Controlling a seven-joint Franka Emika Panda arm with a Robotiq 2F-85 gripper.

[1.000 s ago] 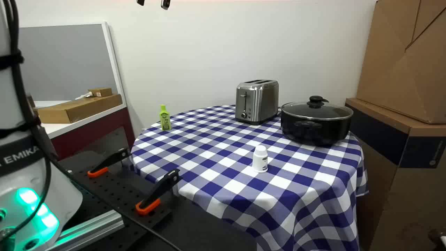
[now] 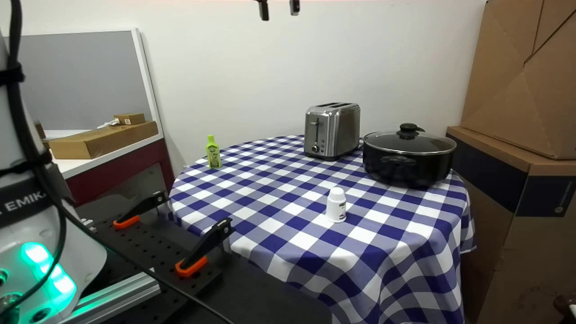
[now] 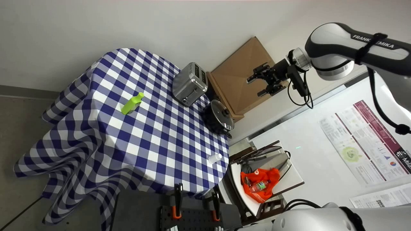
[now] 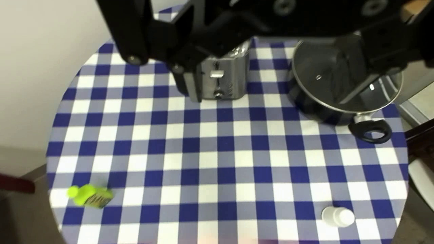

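High above the table my gripper (image 3: 253,88) hangs open, its two fingers apart and nothing between them. In exterior view 1 only the tips of the gripper (image 2: 279,10) show at the top edge. On the checkered cloth stand a green bottle (image 2: 213,153) at the left, a white bottle (image 2: 336,205) towards the front, a silver toaster (image 2: 332,131) at the back and a black pot (image 2: 407,162) with a glass lid at the right. From the wrist view, the fingers partly cover the toaster (image 4: 224,79) and the pot lid (image 4: 325,77).
Large cardboard boxes (image 2: 518,81) rise beyond the pot. Two clamps with orange ends (image 2: 191,267) sit at the near table edge by the robot's base. The middle of the tablecloth (image 4: 203,158) is clear.
In exterior view 1 my gripper has moved to the right and slightly lower along the top edge. The things on the table stand where they were.
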